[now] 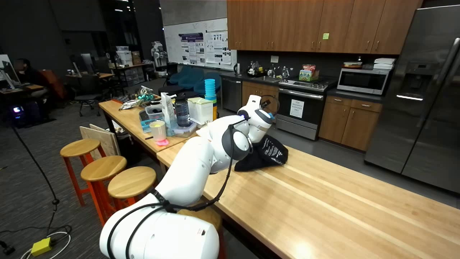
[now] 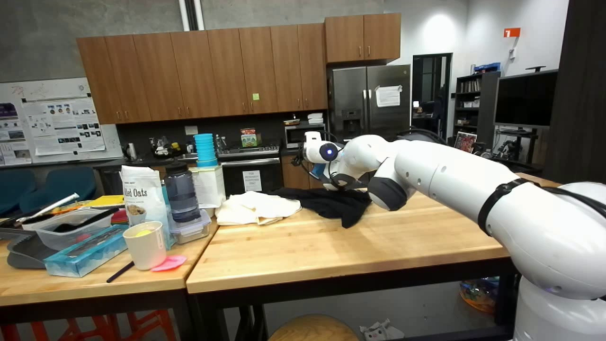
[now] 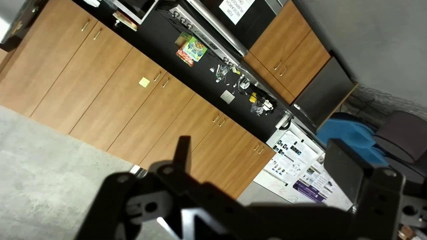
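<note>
In the wrist view my gripper is open, its two dark fingers [image 3: 183, 154] far apart with nothing between them. It faces across the room toward the kitchen cabinets, so no tabletop shows there. Both exterior views hide the fingertips behind the white wrist. A black cloth [image 1: 271, 151] with white print lies crumpled on the wooden table, partly covered by the arm in exterior view 1. Beside it, in exterior view 2, rests a folded white cloth [image 2: 255, 208]. The wrist hangs above the black cloth's far part; whether they touch I cannot tell.
A side table [image 2: 108, 287] at the left carries an oats bag [image 2: 143, 199], a dark bottle [image 2: 184, 193], a cream mug [image 2: 146, 245] and stacked blue cups [image 2: 205, 148]. Several stools [image 1: 131, 181] stand along the left side. The wooden table's near and right portions are bare.
</note>
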